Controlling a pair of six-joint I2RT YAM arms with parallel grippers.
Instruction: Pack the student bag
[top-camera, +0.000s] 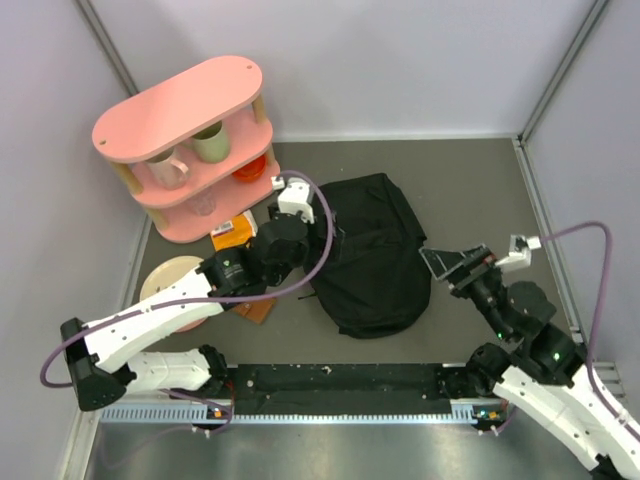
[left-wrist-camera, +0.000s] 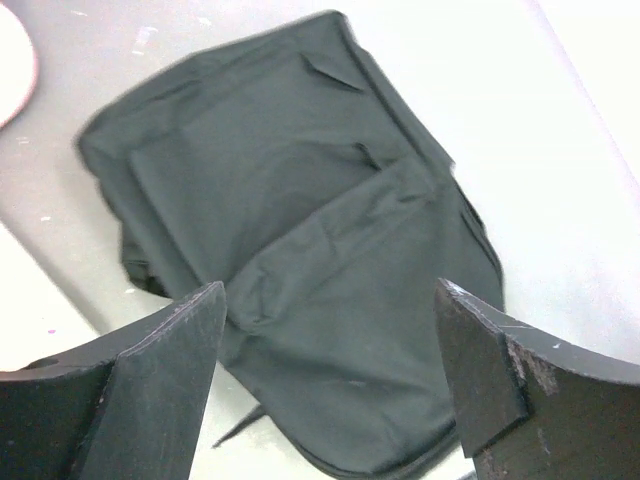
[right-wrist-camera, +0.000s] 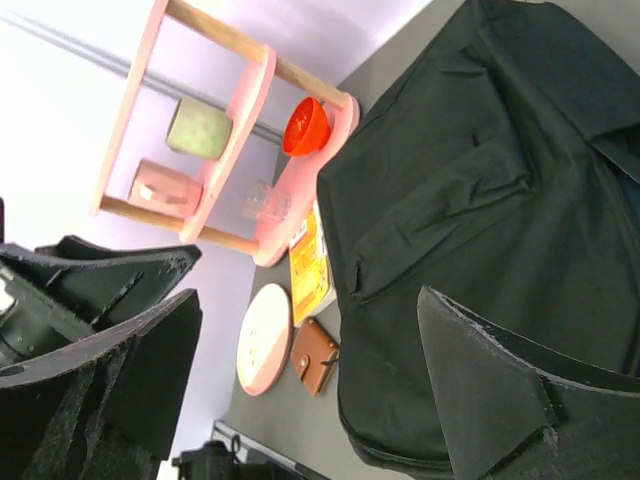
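The black bag (top-camera: 375, 285) lies flat in the middle of the grey table, its opening a slack fold across the middle (left-wrist-camera: 330, 235) in the left wrist view. Over the bag's left edge hangs my left gripper (top-camera: 322, 235); its fingers (left-wrist-camera: 150, 390) stand apart, and only the bag shows between them, lower down. To the right of the bag is my right gripper (top-camera: 440, 265), open and empty. Left of the bag, partly covered by my left arm, are a yellow-orange book (top-camera: 233, 230) and a brown wallet (right-wrist-camera: 314, 355).
At the back left stands a pink shelf (top-camera: 178, 106) holding cups and an orange bowl (right-wrist-camera: 306, 127). A round cream and pink plate (top-camera: 170, 274) lies left, partly under my left arm. Behind and right of the bag the table is clear.
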